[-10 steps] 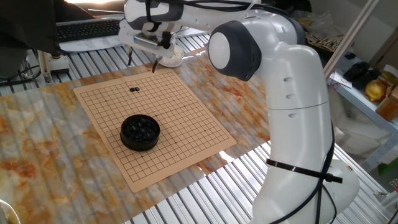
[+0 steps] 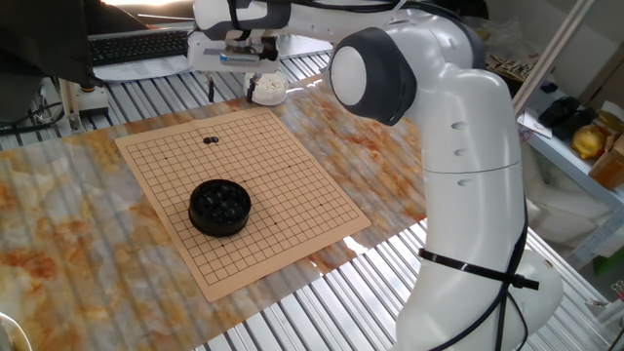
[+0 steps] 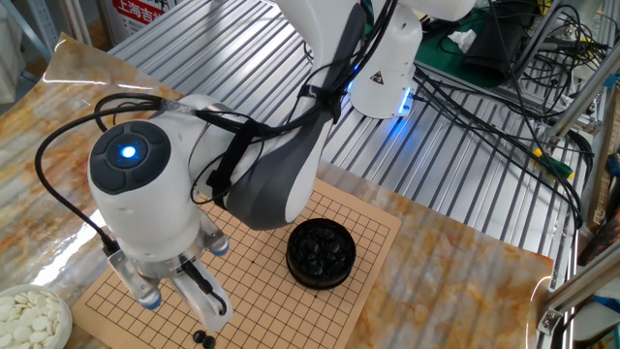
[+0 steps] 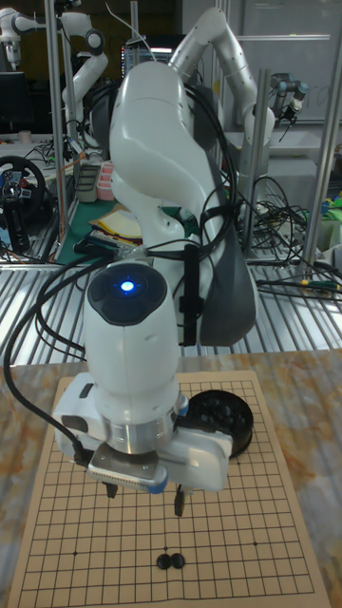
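My gripper [image 2: 231, 94] is open in exterior view 1, its two dark fingers well apart and nothing visible between them. It hangs above the far end of the go board [image 2: 292, 195]; in exterior view 3 the gripper [image 4: 144, 497] appears to the left of and above two black stones [image 4: 171, 560]. Those stones lie side by side on the board. On the board stands a round black bowl [image 2: 220, 230] filled with black stones. Past the board's edge is a white bowl [image 3: 64, 333] of white stones, partly behind one finger in exterior view 1.
A marbled mat [image 2: 78, 224] covers the table under the board, with a slatted metal surface [image 2: 292, 317] around it. A keyboard [image 2: 136, 46] lies beyond the far edge. Most of the board is bare.
My gripper has shifted a little to the right in exterior view 1 and turned more level, its right finger rising. The bowls, board and black stones have stayed put.
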